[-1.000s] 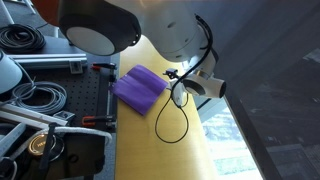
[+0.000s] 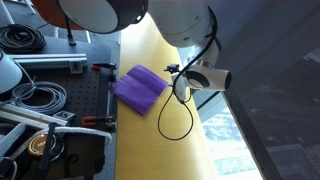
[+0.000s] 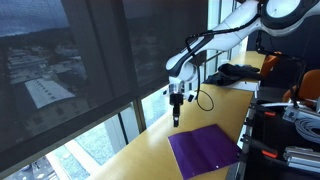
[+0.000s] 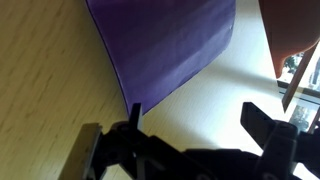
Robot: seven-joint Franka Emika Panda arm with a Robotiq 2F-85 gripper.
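A purple cloth [image 2: 141,89] lies flat on the light wooden table, roughly square, with a crease across it in exterior view 2, where the cloth [image 3: 203,150] is near the front edge. From above, the wrist view shows one corner of the cloth [image 4: 165,45] pointing toward my gripper. The gripper is open, its fingers wide apart with nothing between them. In exterior view 2 the gripper [image 3: 182,108] hangs above the table, just behind the cloth and apart from it.
A toolbox tray with coiled cable [image 2: 40,97] stands beside the table. A brown chair [image 4: 291,30] shows past the table edge. Dark window shades [image 3: 80,70] run along the other side. Bare table [image 2: 150,150] lies to one side of the cloth.
The arm has shifted slightly to the right in exterior view 1, with the gripper moving a little too. The cloth has not moved.
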